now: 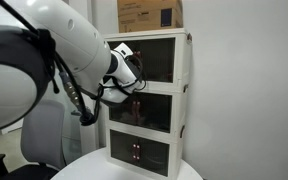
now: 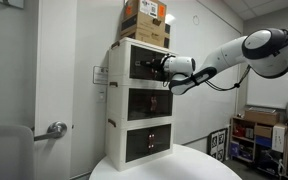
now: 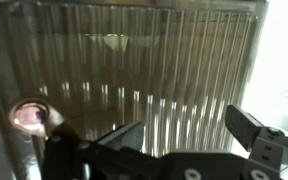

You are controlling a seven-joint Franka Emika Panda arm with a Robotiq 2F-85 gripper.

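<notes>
A white three-tier cabinet (image 1: 182, 95) with dark door panels stands on a round white table (image 1: 96, 168). My gripper (image 2: 158, 68) is at its top tier, close in front of the doors. In the wrist view the gripper stands open, with no object visible between its fingers. Behind them is a ribbed, see-through door panel (image 3: 164, 75). A round copper-coloured knob (image 3: 29, 115) sits just left of the left finger (image 3: 126, 136), and part of a second knob shows at the left edge. Whether the finger touches the knob cannot be told.
Cardboard boxes (image 1: 149, 15) rest on top of the cabinet. An office chair (image 1: 42, 138) stands left of the table. Shelves with boxes (image 2: 259, 130) are at the far right. The tabletop in front of the cabinet is bare.
</notes>
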